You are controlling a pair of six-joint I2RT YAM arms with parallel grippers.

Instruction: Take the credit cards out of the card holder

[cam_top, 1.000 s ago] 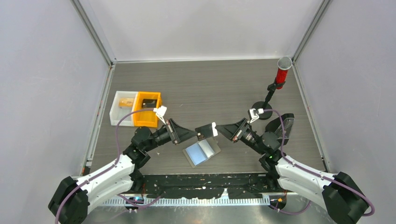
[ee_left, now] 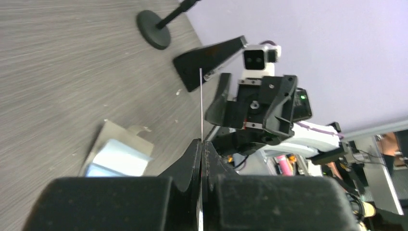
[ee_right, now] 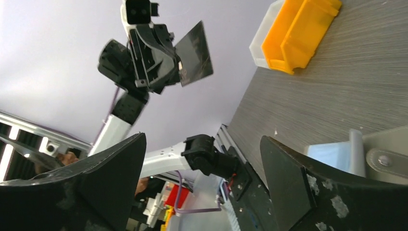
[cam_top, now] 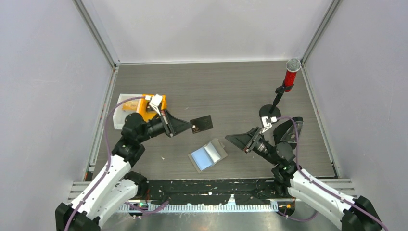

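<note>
A thin black card (cam_top: 201, 123) sticks out from the tips of my left gripper (cam_top: 193, 126), which is shut on its edge. In the left wrist view the card (ee_left: 201, 103) is edge-on, a thin upright line above the closed fingers. From the right wrist view the card (ee_right: 195, 56) shows its broad dark face. My right gripper (cam_top: 227, 138) is apart from the card; in its own wrist view the fingers (ee_right: 293, 185) stand wide apart, nothing between them. Below the two grippers the grey card holder (cam_top: 208, 155) lies open on the table with pale blue and white sleeves.
A white bin (cam_top: 118, 116) and a yellow bin (ee_right: 298, 36) stand at the left, partly behind the left arm. At the right are a red microphone (cam_top: 290, 79) on a black stand and a dark device (cam_top: 297, 129). The table's back middle is clear.
The left gripper has carried the card up and left, away from the right gripper, towards the bins. The right gripper, close to the card's far end before, now sits slightly further to the front and right, apart from it.
</note>
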